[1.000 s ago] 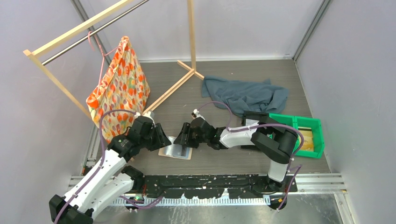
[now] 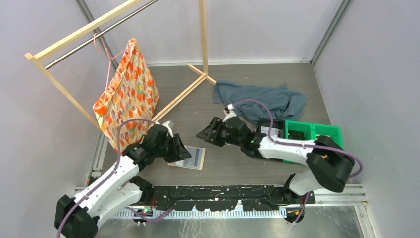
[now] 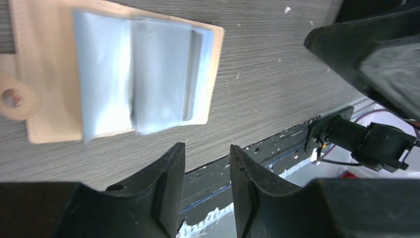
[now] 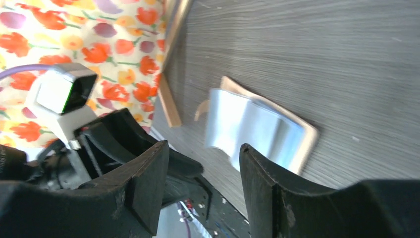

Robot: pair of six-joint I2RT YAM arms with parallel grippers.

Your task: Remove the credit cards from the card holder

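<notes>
The card holder [image 2: 195,157] lies flat on the table, a tan backing with clear, pale-blue plastic sleeves; in the right wrist view it sits [image 4: 257,124] right of centre. I cannot tell any cards in it. My left gripper [image 2: 177,148] is just over the holder's left side, part open, with nothing between its fingers. My right gripper [image 2: 207,133] hangs above and right of the holder, open and empty; the holder lies mostly right of the gap between its fingertips in the right wrist view.
A flowered bag [image 2: 126,94] hangs from a wooden rack at left. A blue-grey cloth [image 2: 257,99] lies at the back, green bins [image 2: 329,136] and a black box at right. The centre table is clear.
The right gripper has moved right and up, away from the holder. The left gripper has shifted slightly right.
</notes>
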